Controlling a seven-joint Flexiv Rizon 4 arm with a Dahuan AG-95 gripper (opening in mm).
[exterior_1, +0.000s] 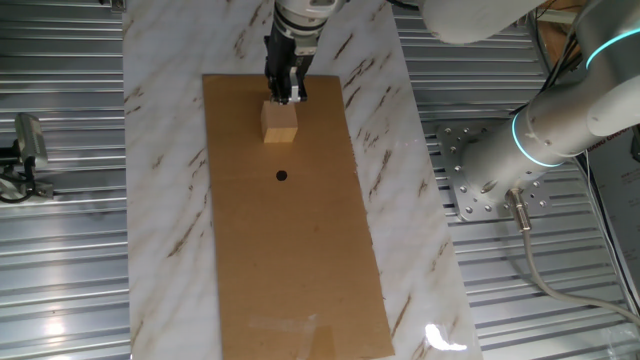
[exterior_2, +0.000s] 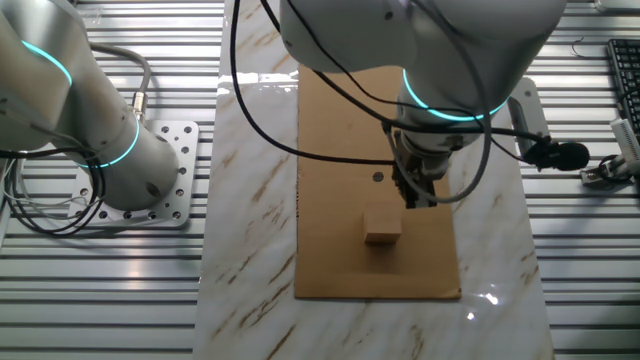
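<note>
A pale wooden block (exterior_1: 279, 124) rests on the brown cardboard sheet (exterior_1: 290, 240), near its upper end in exterior view 1. My dark gripper (exterior_1: 287, 99) is over the block's far edge in that view and overlaps it from the camera's angle. From exterior view 2, the gripper (exterior_2: 420, 198) appears to the upper right of the block (exterior_2: 382, 228), with board showing between them. The block looks apart from the fingers. My wrist and cables partly cover the gripper, and the gap between its fingers is too small and dark to make out.
A black dot (exterior_1: 281, 175) marks the cardboard just below the block in exterior view 1. The rest of the sheet is clear, with marbled tabletop (exterior_1: 170, 200) around it. My arm's base (exterior_1: 500, 165) stands on the slatted metal surface at the right.
</note>
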